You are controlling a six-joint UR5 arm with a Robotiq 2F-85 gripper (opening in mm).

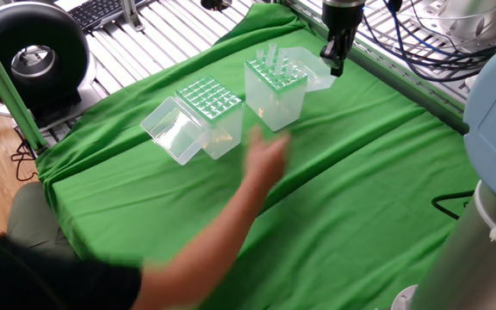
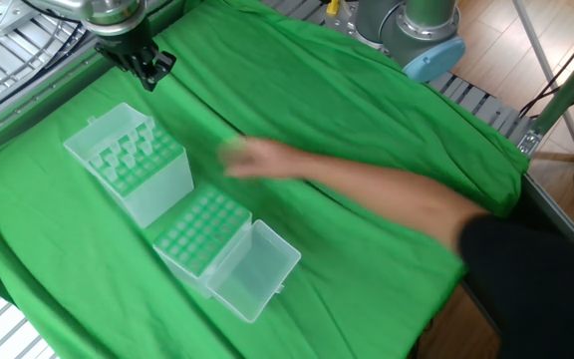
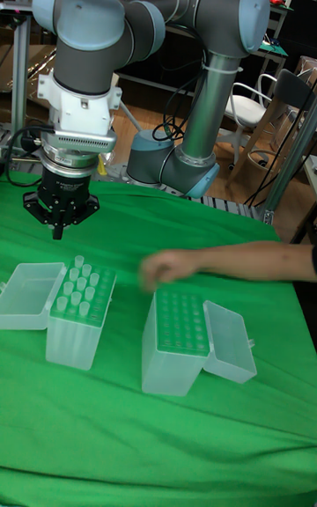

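Note:
Above the cloth, close to the box of tips, hangs my black gripper (image 3: 59, 225); its fingers are small and dark, and their gap is unclear. One translucent box (image 3: 73, 342) has a green perforated top with several clear tubes or tips (image 3: 77, 283) standing in part of it. Its lid (image 3: 32, 297) is folded open. A second translucent box (image 1: 222, 136) stands apart from it, and no tips stand up from its green grid (image 1: 208, 96). The lid (image 1: 176, 131) of this box is open too, on the side away from the first box.
A person's blurred hand (image 2: 252, 158) reaches over the cloth near both boxes, with the forearm (image 2: 387, 191) crossing the table. Green cloth (image 1: 334, 215) covers the table, with wide bare areas. Cables (image 1: 429, 56) lie behind the gripper.

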